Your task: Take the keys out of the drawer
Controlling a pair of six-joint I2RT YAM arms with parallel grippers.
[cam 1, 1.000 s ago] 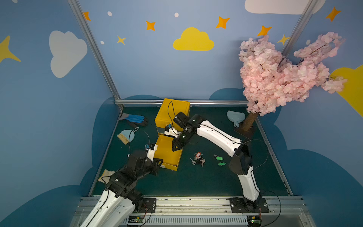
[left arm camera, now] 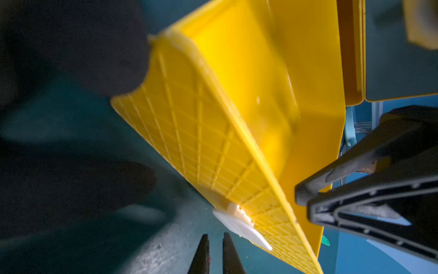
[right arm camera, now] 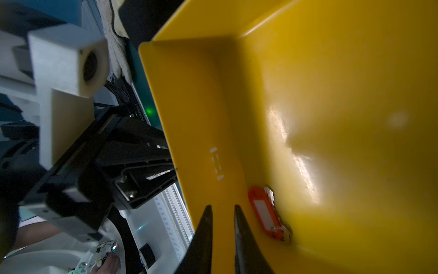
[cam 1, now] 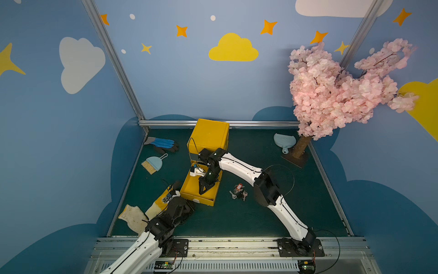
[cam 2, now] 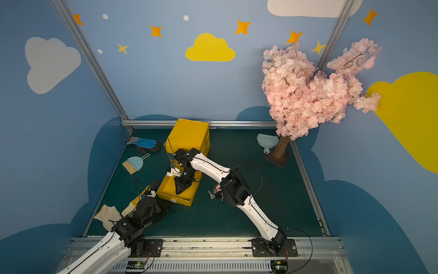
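Observation:
The yellow drawer [cam 1: 199, 197] stands pulled out of its yellow cabinet [cam 1: 211, 132]. In the right wrist view a red key tag [right arm camera: 261, 201] with a metal ring lies on the drawer floor by its front wall. Above it is my right gripper, fingers a little apart and nothing between them; the top left view shows it low over the drawer. Outside the front wall, close to the white handle [left arm camera: 241, 228], is my left gripper. Its fingertips stand close together; I cannot make out anything between them. A bunch of keys [cam 1: 238, 191] lies on the floor right of the drawer.
Gloves [cam 1: 134, 218] lie at the front left, others [cam 1: 162, 143] at the back left beside a small brush [cam 1: 152, 163]. A blue dustpan [cam 1: 284, 141] and the blossom tree [cam 1: 328, 91] stand at the right. Open floor [cam 1: 310, 201] lies right of my right arm.
My right gripper has come left and forward over the drawer, its arm now covering the green tags on the floor. My left gripper has lowered and turned beside the drawer front, uncovering more of the gloves.

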